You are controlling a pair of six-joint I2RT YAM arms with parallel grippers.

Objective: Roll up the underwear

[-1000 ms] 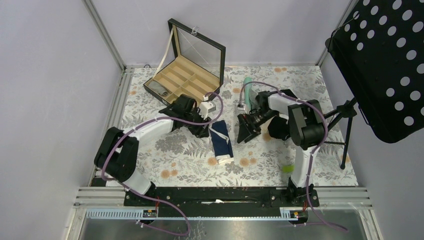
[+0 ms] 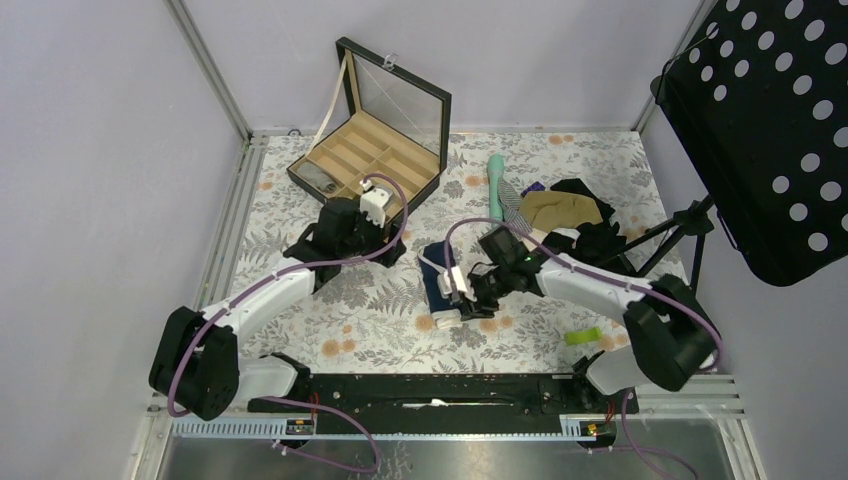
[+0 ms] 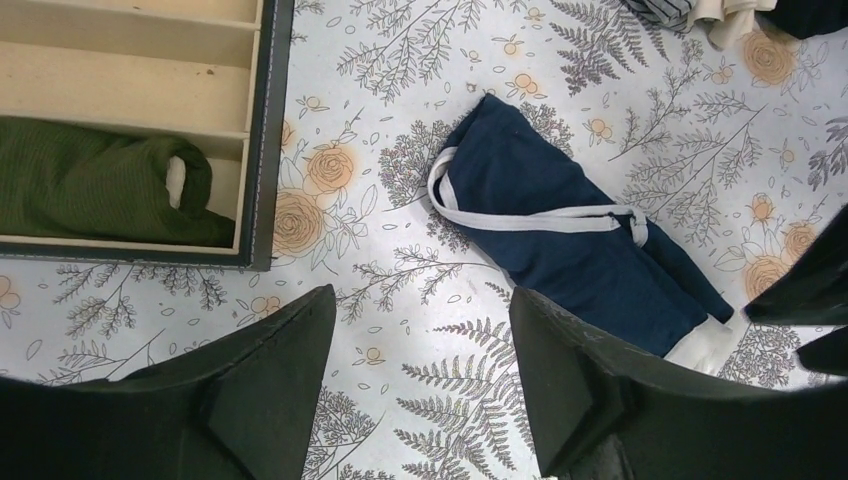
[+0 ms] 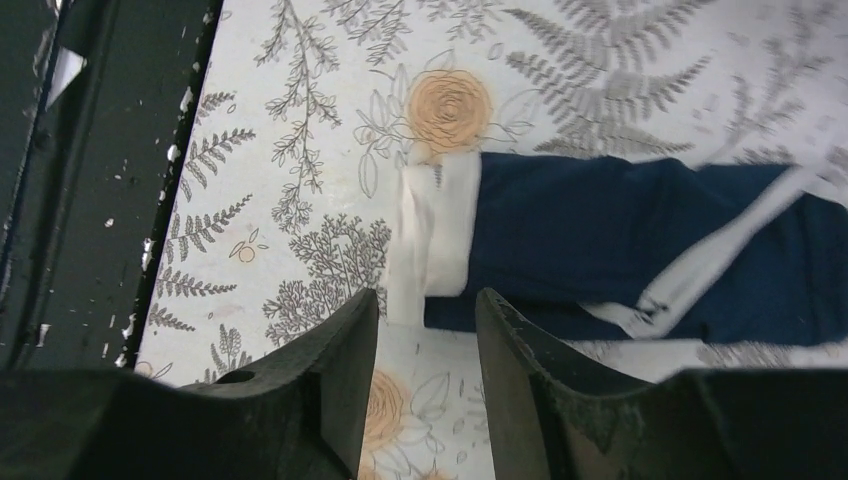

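Navy underwear point(image 2: 437, 270) with white trim lies flat and folded into a narrow strip on the floral cloth. In the right wrist view the fingertips of my right gripper are apart, over its white waistband end point(image 4: 450, 225); whether they touch it is unclear. My left gripper is open beside the underwear, between it and the wooden box, with nothing between its fingers.
The wooden box point(image 2: 365, 160) with raised glass lid, holding a green garment point(image 3: 90, 180), is at back left. A clothes pile point(image 2: 560, 210), teal object point(image 2: 495, 185) and black stand point(image 2: 760, 130) are right. The front left cloth is clear.
My right gripper has swung from the clothes pile down and left to the underwear's near end. My left gripper has drawn back slightly to the left.
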